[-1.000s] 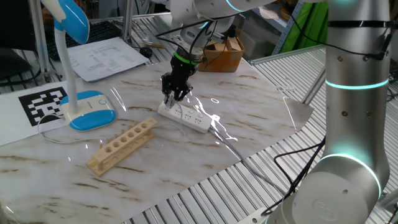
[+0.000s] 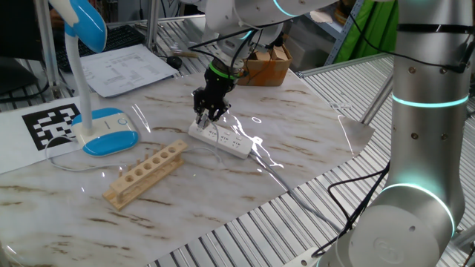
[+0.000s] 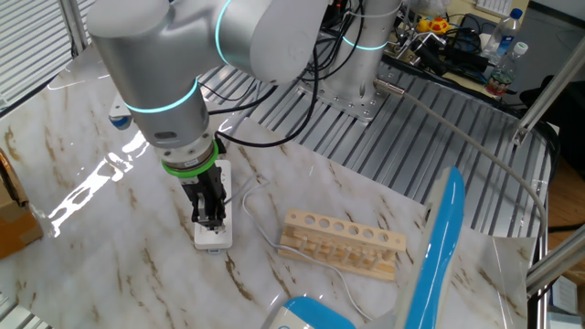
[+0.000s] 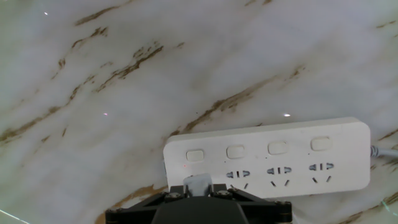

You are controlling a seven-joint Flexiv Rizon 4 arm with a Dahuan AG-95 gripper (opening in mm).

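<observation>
A white power strip point(image 4: 267, 158) lies flat on the marbled table, with a row of switches and sockets. Over its end socket, at the end away from its own cord, is my gripper, shut on a white plug point(image 4: 198, 182). The plug sits between both fingertips; whether its prongs are fully in the socket is hidden. In exterior view 1 the gripper point(image 2: 205, 119) points down at the strip point(image 2: 226, 139), and a thin white cord point(image 2: 218, 141) runs from there towards the desk lamp point(image 2: 107, 133).
A wooden test-tube rack point(image 2: 148, 172) stands near the strip, the lamp cord passing close by it. Papers point(image 2: 122, 67) and a cardboard box point(image 2: 265, 70) are farther back. In the wrist view, the table point(image 4: 205, 56) beyond the strip is bare.
The upper arm links have shifted slightly since one second ago, while the gripper has stayed at the same end of the strip.
</observation>
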